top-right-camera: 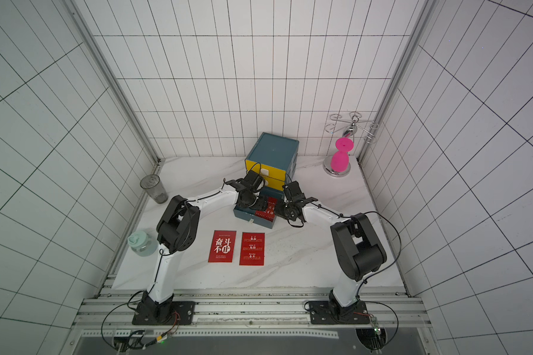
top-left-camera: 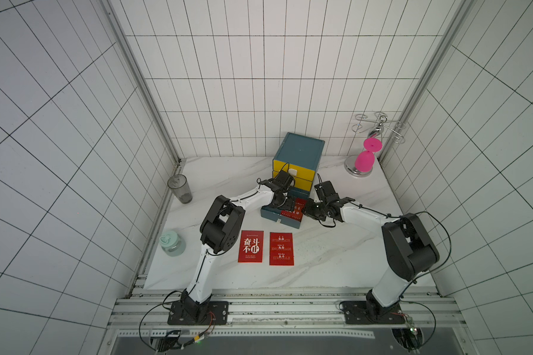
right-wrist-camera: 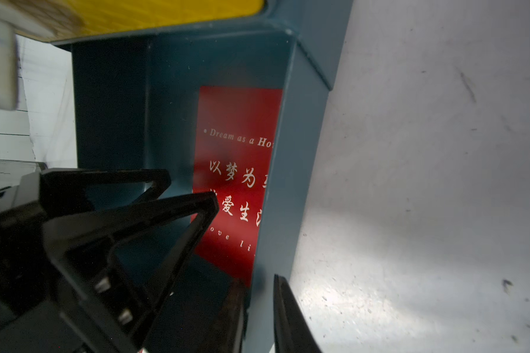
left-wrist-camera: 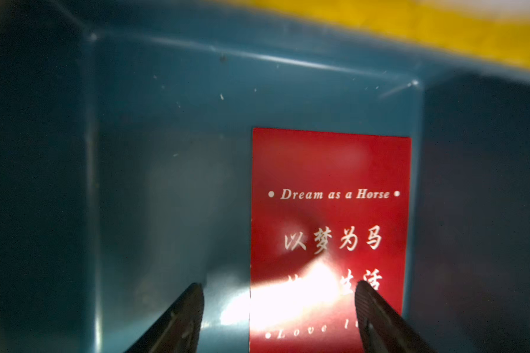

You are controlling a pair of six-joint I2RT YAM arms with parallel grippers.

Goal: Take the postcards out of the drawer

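A red postcard (left-wrist-camera: 329,164) lies flat at the right side inside the pulled-out teal drawer (right-wrist-camera: 288,194). My left gripper is open, low over the postcard and drawer floor, nothing visibly held. My right gripper has its fingertips on either side of the drawer's right wall, part open; whether they touch it is unclear. Two more red postcards, one with large characters (top-left-camera: 250,246) and one with smaller lines (top-left-camera: 281,248), lie on the table in front of the drawer.
The drawer cabinet (top-left-camera: 299,151) with a yellow front stands behind. A glass (top-left-camera: 180,188) and a mint jar (top-left-camera: 172,242) stand left; a metal stand with pink items (top-left-camera: 366,159) stands back right. The table is clear at front right.
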